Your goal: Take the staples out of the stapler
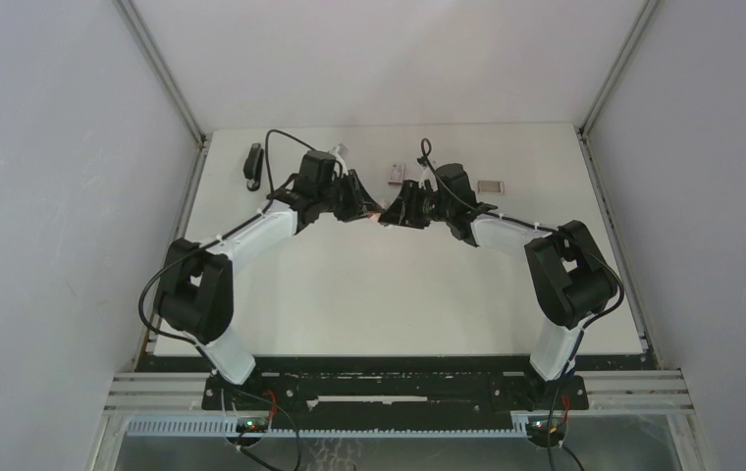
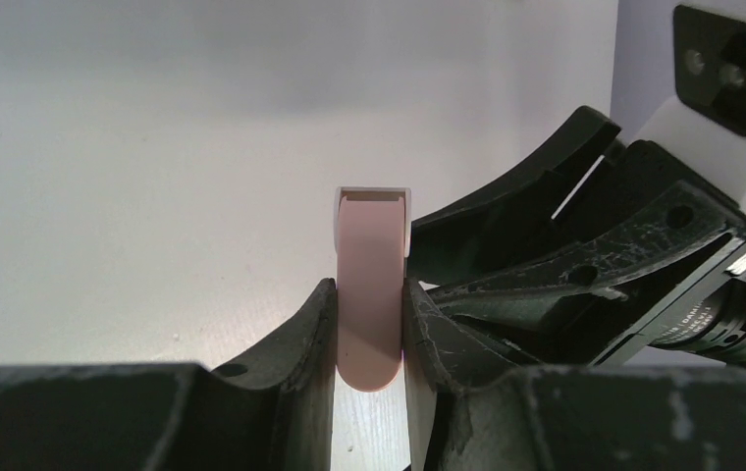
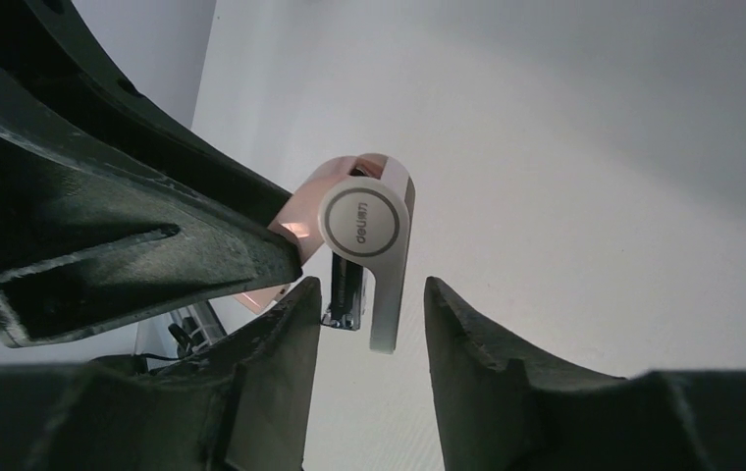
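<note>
Held up above the table is a small pink stapler point(image 2: 371, 285), with my left gripper shut on its sides. Its round white end point(image 3: 360, 221) with a logo faces the right wrist camera. From that end a dark inner part point(image 3: 344, 294) and a white flap point(image 3: 386, 309) hang down, side by side with a gap between. My right gripper is part open around these two pieces. Its left finger point(image 3: 286, 334) is close to the dark part, and whether they touch is unclear; clear space separates the other finger from the flap. Any staples inside are hidden.
A black stapler-like object point(image 1: 253, 167) lies at the back left of the table. Toward the back stand a small pink box point(image 1: 397, 174) and a small tray-like item point(image 1: 490, 186). Both arms meet closely mid-table; the front of the table point(image 1: 379, 304) is bare.
</note>
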